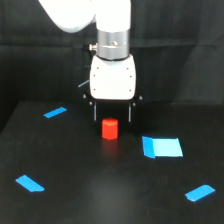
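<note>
A small red many-sided prism point(110, 129) rests on the black table near the middle of the camera view. My gripper point(113, 113) hangs from the white arm at the top, pointing down, with its dark fingers spread apart. In the image those fingers sit to the left and right of the prism's upper edge. Nothing shows between them above the prism. Against the dark background the fingertips are faint, and how high they are over the table cannot be judged.
A light blue square point(167, 147) with a darker blue strip at its left lies right of the prism. Blue tape strips mark the table at the back left point(55, 112), front left point(30, 184) and front right point(200, 192). Otherwise the black surface is clear.
</note>
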